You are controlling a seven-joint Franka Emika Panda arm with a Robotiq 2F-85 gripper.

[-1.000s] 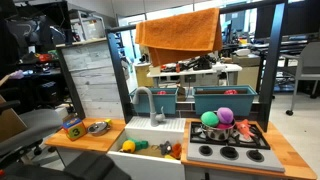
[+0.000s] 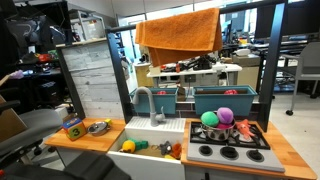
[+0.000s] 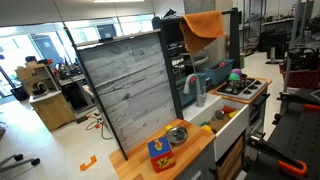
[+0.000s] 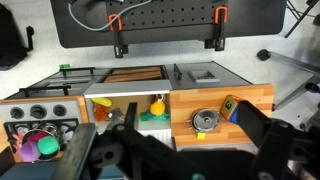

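In the wrist view, my gripper hangs over the toy kitchen, its dark fingers spread apart with nothing visible between them. Below lies the white sink (image 2: 125, 161), holding a yellow item (image 4: 157, 107) and several other toys. A metal bowl (image 4: 205, 119) and a colourful box (image 3: 161, 154) stand on the wooden counter (image 3: 140, 160). On the stove (image 2: 230, 153) sits a pot with a green ball (image 2: 209, 119) and a purple ball (image 2: 225, 115).
An orange towel (image 2: 180, 37) hangs over the upper bar. Behind the sink rises a grey faucet (image 2: 151, 102), with teal baskets (image 2: 223, 101) to its right. A small yellow piece (image 4: 200, 136) lies near the bowl. Orange clamps (image 3: 292, 166) stand on the dark robot table.
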